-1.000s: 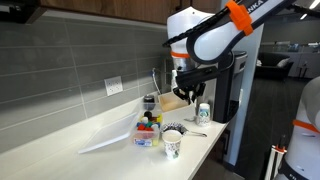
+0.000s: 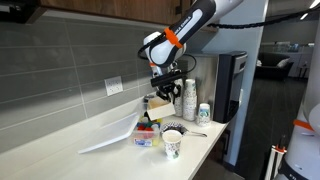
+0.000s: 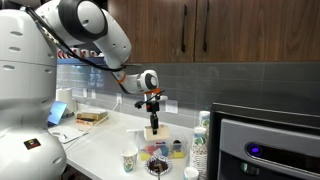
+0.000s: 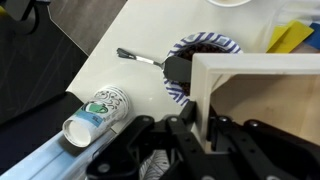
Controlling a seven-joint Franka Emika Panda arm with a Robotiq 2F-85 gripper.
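Note:
My gripper is shut on the edge of a shallow tan tray or lid [image 4: 255, 100] with a cream rim; its exact kind I cannot tell. The tray fills the right of the wrist view and hides what lies beneath it. In exterior view 1 the gripper [image 2: 168, 95] hangs over the back part of the counter, with the tray [image 2: 165, 111] below it, beside a clear container [image 2: 146, 138] of colourful items. Exterior view 2 shows the tray [image 3: 154, 133] tilted under the gripper, apparently above the counter.
A patterned bowl with dark contents [image 4: 204, 45] and a spoon [image 4: 140, 57] lie close by. A white patterned cup [image 2: 172, 146] stands in front. Stacked cups [image 2: 189, 100] and a lidded cup [image 2: 204, 115] are on the right. The near left counter is clear.
The arm has drawn back from the camera, and my gripper has shifted left and slightly down in exterior view 1. The tray has moved with it; bowl, cups and container stay put.

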